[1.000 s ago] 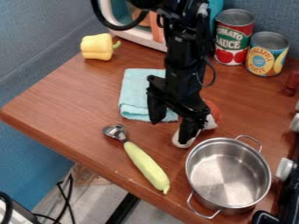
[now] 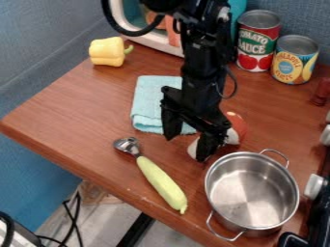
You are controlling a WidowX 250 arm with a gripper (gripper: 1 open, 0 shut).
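Note:
The black gripper (image 2: 194, 135) points down at the centre, low over a red and white object (image 2: 233, 129) that it partly hides; whether it holds it or is open or shut is unclear. A folded light-blue cloth (image 2: 149, 102) lies just left of it. An ice cream scoop with a pale yellow handle (image 2: 162, 182) lies at the front left. A steel pot (image 2: 250, 190) stands at the front right.
A yellow pepper-like object (image 2: 108, 51) is at the back left. Two cans (image 2: 257, 43) (image 2: 294, 64) stand at the back right beside a pink-and-white appliance (image 2: 146, 29). Black equipment lines the right edge. The left tabletop (image 2: 71, 121) is otherwise clear.
The gripper has shifted very slightly over the last second; nothing else has visibly changed.

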